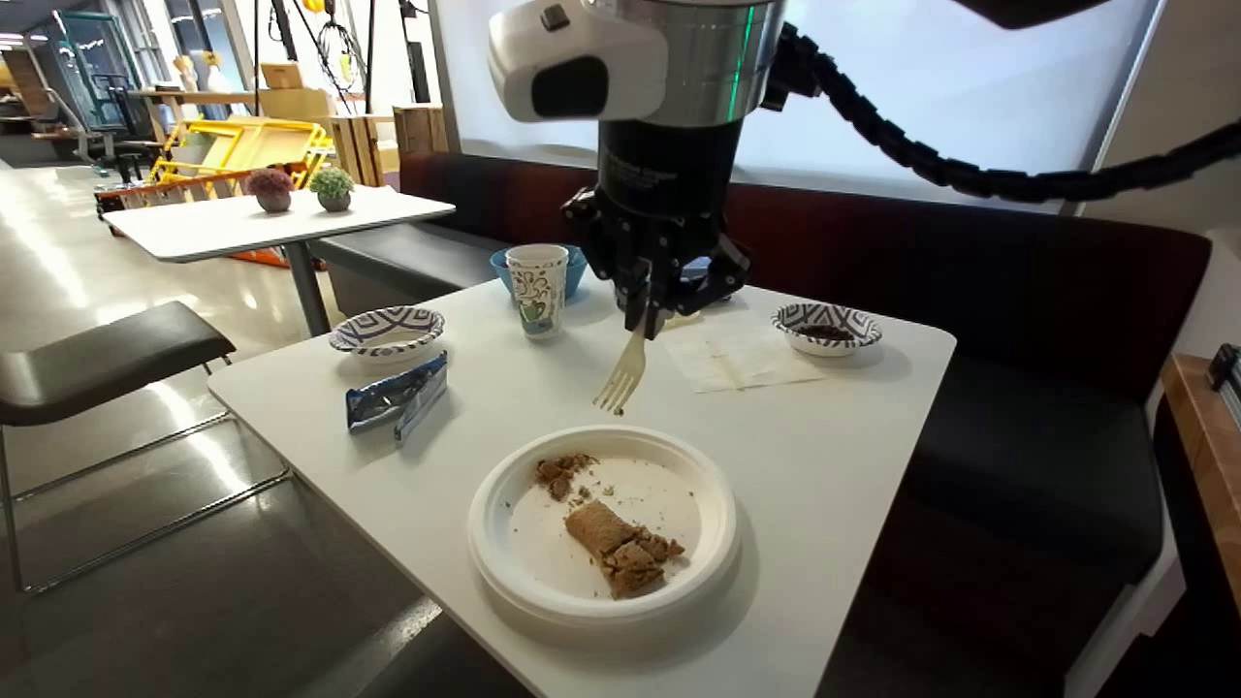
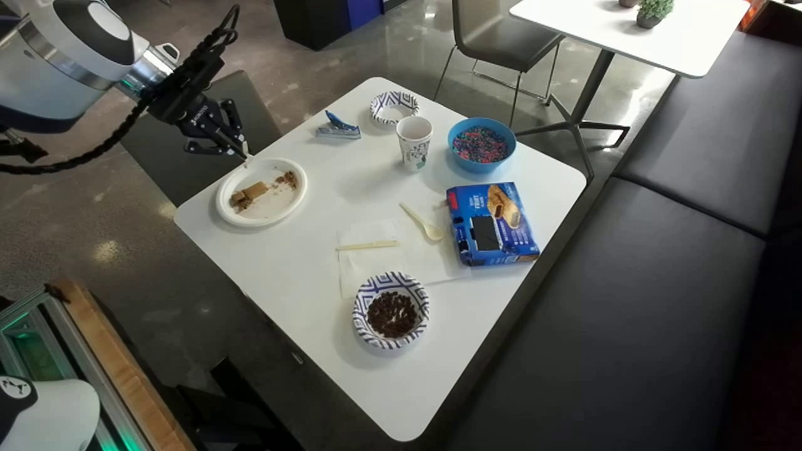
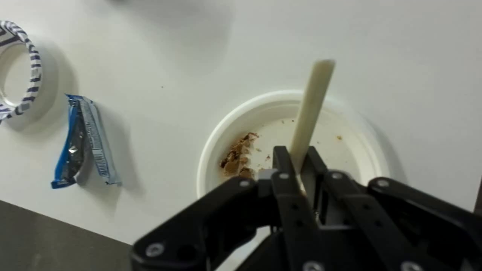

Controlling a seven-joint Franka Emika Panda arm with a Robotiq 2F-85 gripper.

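Observation:
My gripper (image 1: 647, 316) is shut on a pale fork (image 1: 623, 374), whose tines point down over the table. A small dark crumb clings near the tine tips. In the wrist view, the fork's handle (image 3: 311, 106) sticks up between the fingers, while its tines are hidden. On a white plate (image 1: 489, 570) lies a brown bar (image 1: 605, 535), broken at one end, with a heap of crumbs (image 1: 560, 473) beside it. The fork hangs above, apart from the bar.
A torn blue wrapper (image 1: 397, 394), a patterned bowl (image 2: 394, 108), a paper cup (image 2: 414, 141) and a blue bowl (image 2: 482, 144) stand beyond the plate. A blue box (image 2: 492, 224), spoon (image 2: 430, 228), napkin (image 2: 361, 264) and bowl of dark bits (image 2: 391, 311) occupy the other side.

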